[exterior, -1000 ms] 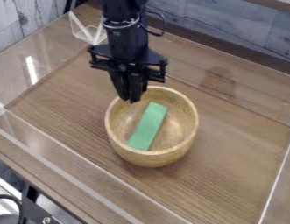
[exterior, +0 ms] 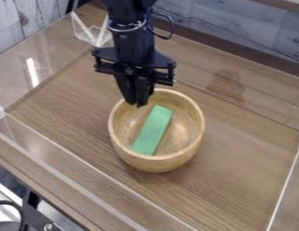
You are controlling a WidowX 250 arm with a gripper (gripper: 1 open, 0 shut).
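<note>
A tan bowl (exterior: 183,141) sits on the wooden floor of the workspace, holding a green rectangular block (exterior: 153,129) that lies lengthwise inside it. The black robot gripper (exterior: 130,83) is above the bowl's back-left rim, pointing downward. Whether its fingers are open or shut I cannot tell.
Bare wood surrounds the bowl, with free room to the left (exterior: 61,117) and right. Pale walls edge the workspace at top left and right. A clear, crumpled-looking item is at the upper left edge. A black cable lies at the bottom left.
The gripper has shifted very slightly; the bowl and green block look unchanged.
</note>
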